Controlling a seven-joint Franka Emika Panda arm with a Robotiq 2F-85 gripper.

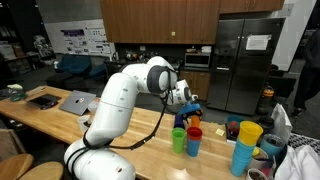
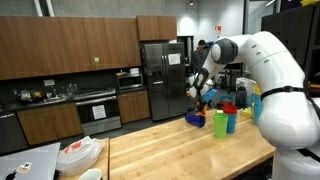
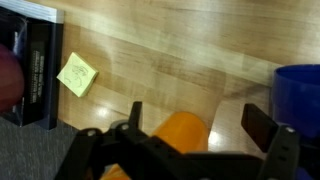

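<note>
My gripper is open, its two dark fingers wide apart at the bottom of the wrist view. An orange object (image 3: 182, 132) shows low in that view, behind and between the fingers; whether they touch it cannot be told. To the right lies a blue cup (image 3: 296, 100), partly covered by the right finger. In exterior view 1 the gripper hangs low over the table beside the orange object (image 1: 194, 121). Closer to the camera stand a green cup (image 1: 179, 140) and a red-and-blue stack of cups (image 1: 194, 140).
A yellow sticky-note pad (image 3: 77, 74) and a black box (image 3: 40, 65) lie at the left in the wrist view. Stacked blue cups (image 1: 242, 158) and a yellow cup (image 1: 250, 132) crowd the table's right side in exterior view 1. The table's wooden middle (image 2: 150, 152) is clear.
</note>
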